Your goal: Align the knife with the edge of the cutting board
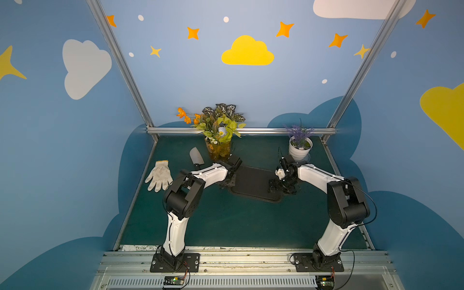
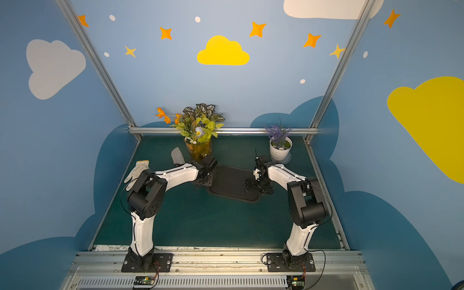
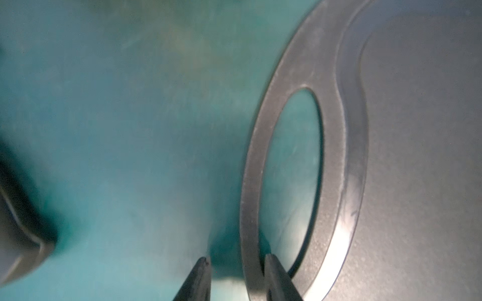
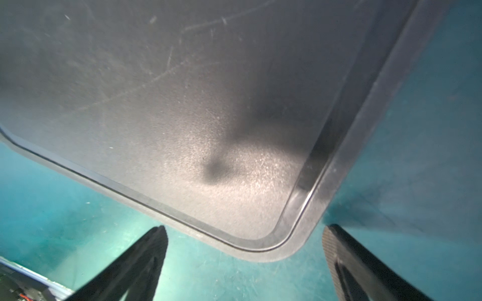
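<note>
The grey knife (image 1: 195,155) lies behind my left arm, its blade showing beside the vase; its handle is mostly hidden. The black cutting board (image 1: 256,183) lies flat at the centre, with a slotted handle (image 3: 331,165) at its left end. My left gripper is part open over the outer bar of that handle, fingertips at its lower part; whether they touch is unclear. My right gripper stands open at the board's near right corner, nothing held between its fingers.
A flower vase (image 1: 217,148) stands at the back, a potted lavender (image 1: 299,149) at back right, and a white glove (image 1: 159,176) at the left. The front of the green table is clear.
</note>
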